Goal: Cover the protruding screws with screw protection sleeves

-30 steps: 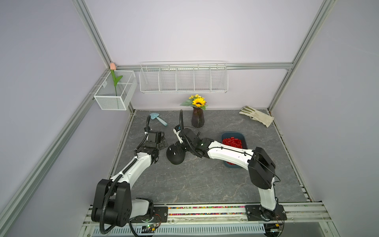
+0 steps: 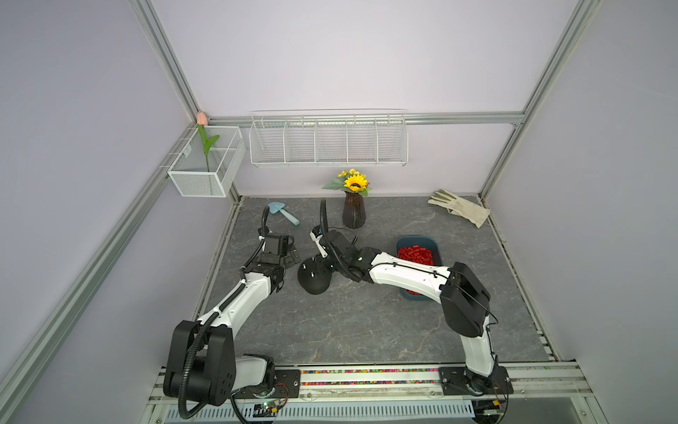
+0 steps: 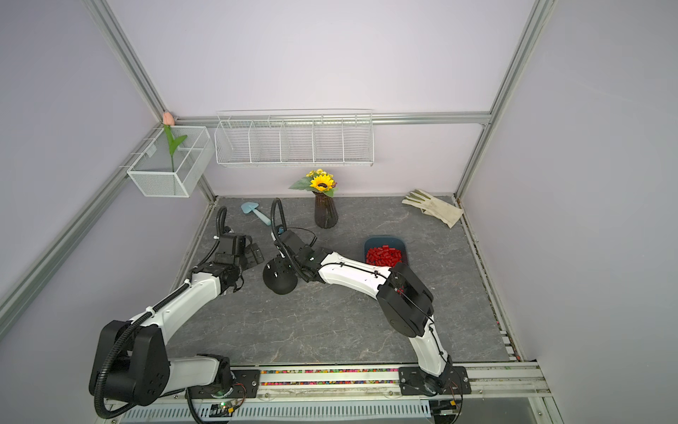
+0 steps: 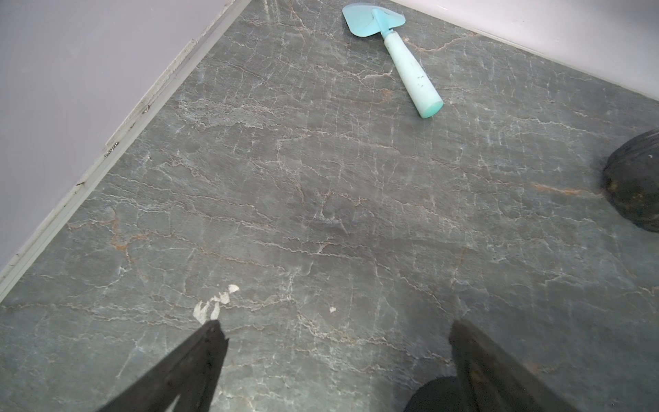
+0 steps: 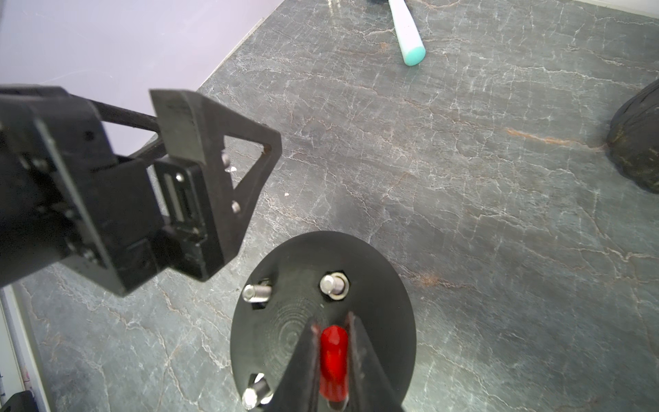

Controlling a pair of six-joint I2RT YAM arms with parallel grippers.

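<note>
A round black base (image 5: 288, 274) with upright metal screws stands on the table, left of centre in the top left view. Three bare screws show in the right wrist view: a back one (image 5: 334, 285), a left one (image 5: 257, 293) and a front-left one (image 5: 256, 392). Over the base's right part my right gripper is shut on a red sleeve (image 5: 333, 364). A metal tip (image 5: 337, 405) shows at the sleeve's lower end; how far it sits inside is hidden. My left gripper is open and empty, beside the base on its left.
A dark blue bin (image 2: 438, 247) of red sleeves (image 2: 415, 255) stands to the right, partly behind my right arm. A light blue trowel (image 4: 412, 72), a vase (image 2: 354, 212) and a glove (image 2: 460, 207) lie or stand at the back. The front of the table is clear.
My right arm has shifted very slightly, its elbow a little up and left in the top left view. The left arm and the base have stayed put.
</note>
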